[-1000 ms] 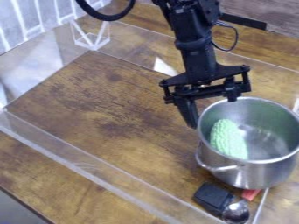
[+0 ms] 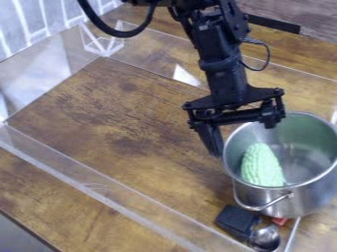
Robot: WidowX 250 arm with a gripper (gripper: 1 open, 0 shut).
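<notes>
The black gripper [image 2: 239, 133] hangs over the back left rim of a steel pot [image 2: 309, 167], its fingers spread open. Inside the pot a pale green textured object, shaped like a corn cob [image 2: 262, 167], rests toward the left side. A dark rectangular object [image 2: 237, 221] and a metal spoon [image 2: 266, 235] lie just in front of the pot, with a small red piece partly hidden under the pot's edge.
The wooden tabletop [image 2: 118, 128] is clear on the left and middle. Clear plastic barriers [image 2: 105, 197] border the work area. A white rack stands at the back left.
The arm and gripper have shifted slightly around the pot's back left rim. The pot and the green object in it appear to have moved a little as well.
</notes>
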